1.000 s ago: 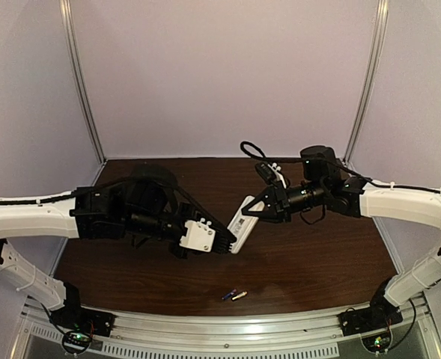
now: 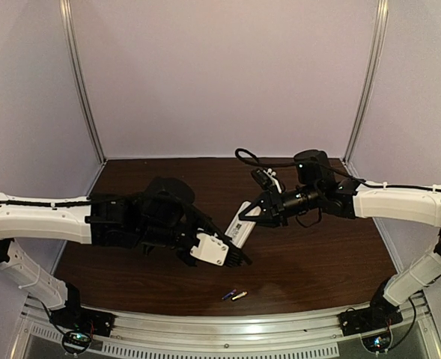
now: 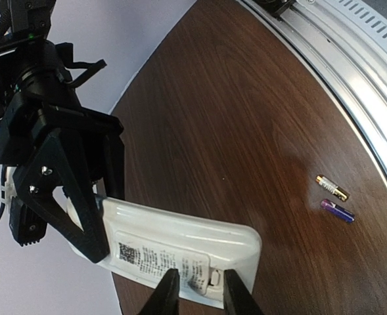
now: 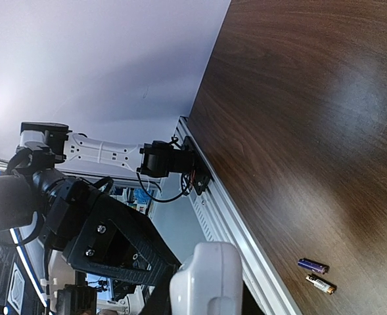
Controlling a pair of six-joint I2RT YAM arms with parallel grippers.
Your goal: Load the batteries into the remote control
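Note:
The white remote control hangs over the table, back cover with a printed label facing the left wrist camera. My right gripper is shut on one end of it. My left gripper is at the other end, its fingertips at the cover's latch, shut on that part of the remote. A purple battery and a gold-and-black battery lie side by side on the table below, near the front.
The dark wooden table is otherwise clear. A metal rail runs along its front edge, and white walls stand around the sides and back.
Both arms have shifted slightly with the remote: the left one right and down toward the front, the right one slightly left and down in the top view.

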